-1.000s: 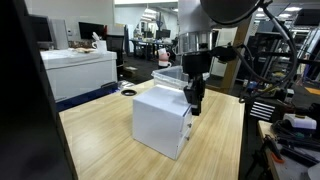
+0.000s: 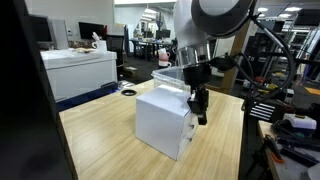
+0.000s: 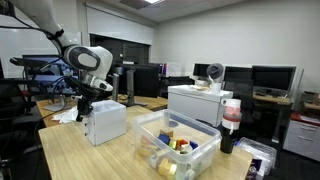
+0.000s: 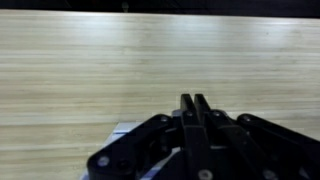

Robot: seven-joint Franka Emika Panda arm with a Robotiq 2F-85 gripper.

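Note:
A white drawer box (image 2: 162, 120) stands on the wooden table, with small knobs (image 2: 191, 138) on its front face. In exterior view 2 the box (image 3: 110, 120) sits at the left of the table. My gripper (image 2: 196, 112) is at the upper part of that front, shut and pointing down against it. What lies between its fingers is hidden by the hand itself in the exterior views. In the wrist view the gripper's dark fingers (image 4: 187, 103) are close together, with a pale blue-white edge (image 4: 125, 128) of the box beneath them.
An open clear bin (image 3: 195, 135) with several colourful items stands beside the box. A dark canister (image 3: 230, 130) and a clear container (image 3: 256, 155) are farther right. Bare table (image 2: 105, 140) lies in front and to the left of the box.
The gripper has shifted slightly to the right and down in exterior view 1, staying at the box's front. The arm above it has tilted and turned. The box has hardly moved.

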